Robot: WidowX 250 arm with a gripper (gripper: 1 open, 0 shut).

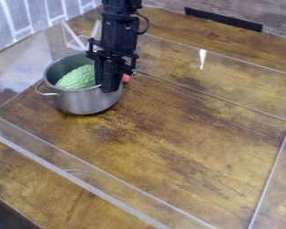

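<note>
A steel pot (83,101) with side handles stands on the wooden table at the left. A green bumpy object (76,77) lies inside it. My black gripper (108,82) reaches down over the pot's right rim, its lower part at or inside the pot; whether anything is between its fingers is hard to see. A small red item (126,78) shows just right of the pot, behind the gripper.
Clear plastic panels border the wooden table (188,143), with a grey tiled wall at the upper left. The middle and right of the table are bare.
</note>
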